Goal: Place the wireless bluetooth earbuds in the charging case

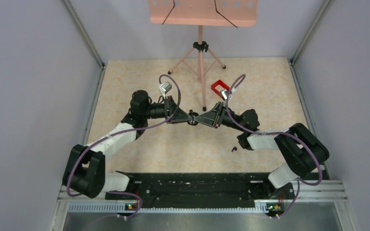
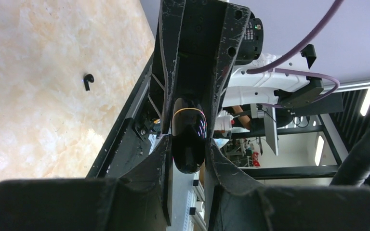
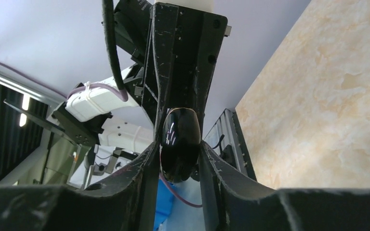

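Between my two grippers, above the table's middle, is the glossy black charging case (image 1: 192, 121), upright with a thin seam line in the left wrist view (image 2: 188, 134). My left gripper (image 1: 185, 117) has its fingertips on the case. My right gripper (image 1: 200, 119) reaches it from the opposite side, fingertips at its sides in the right wrist view (image 3: 180, 154); how firmly either grips is unclear. A black earbud (image 1: 234, 148) lies on the table toward the front right, also visible in the left wrist view (image 2: 87, 81). The other earbud is hidden in the top view.
A red open box (image 1: 215, 85) lies at the back right beside the pink stand (image 1: 200, 33), whose legs rest on the table. The pale tabletop (image 1: 125, 79) is largely clear; its front edge borders a dark gap.
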